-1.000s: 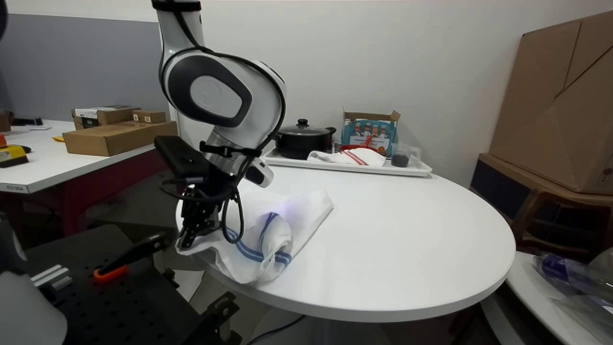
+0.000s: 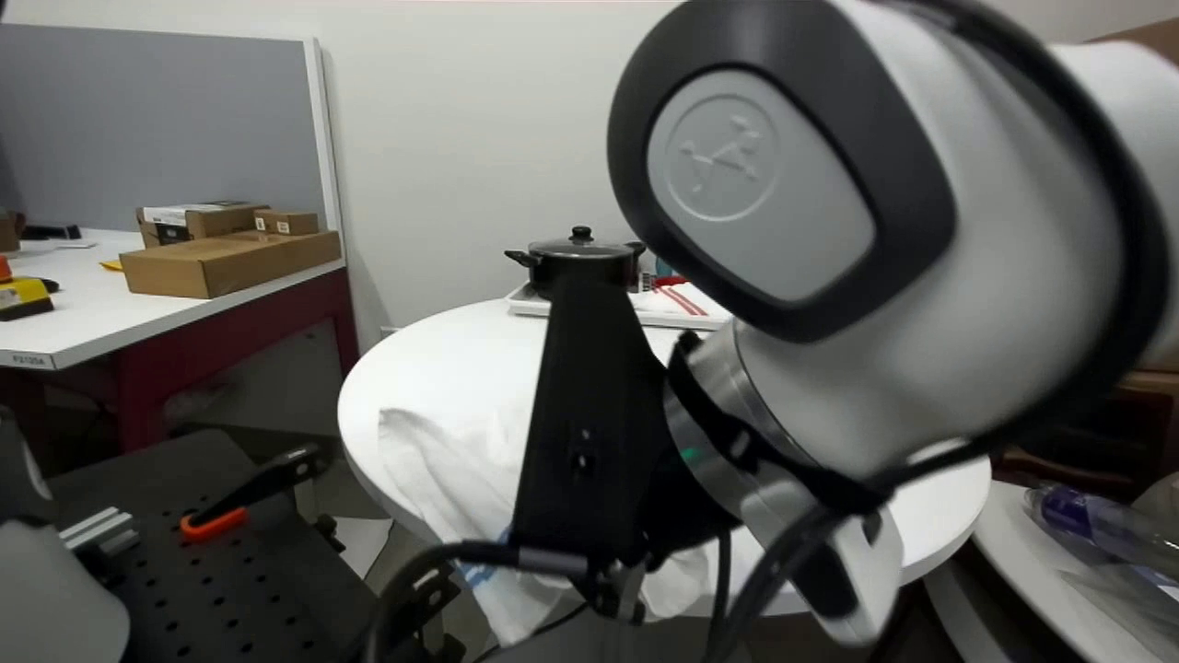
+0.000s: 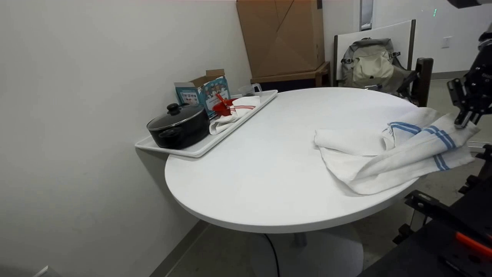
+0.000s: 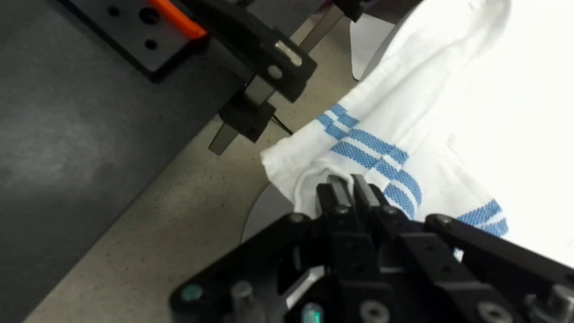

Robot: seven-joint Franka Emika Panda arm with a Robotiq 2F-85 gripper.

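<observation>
A white towel with blue stripes (image 3: 383, 157) lies bunched and folded on the round white table (image 3: 258, 184), with its striped end hanging past the edge. My gripper (image 3: 463, 120) is shut on that end, beyond the table's rim. In the wrist view, the fingertips of the gripper pinch the towel (image 4: 430, 91) just beside its blue stripes, over the floor gap. From exterior view 1, the arm hides the fingertips and much of the towel (image 2: 442, 470).
A white tray (image 3: 207, 147) along the wall holds a black lidded pot (image 3: 180, 127), a box (image 3: 214, 90), a red item and a red-striped cloth (image 3: 237, 110). A dark perforated platform (image 2: 232, 575) with an orange-handled tool (image 2: 215, 523) borders the table. Its right side is clear.
In exterior view 1, my arm has come from the table's left side toward the camera and right. The towel's gripped end has been drawn along with it, over the near edge.
</observation>
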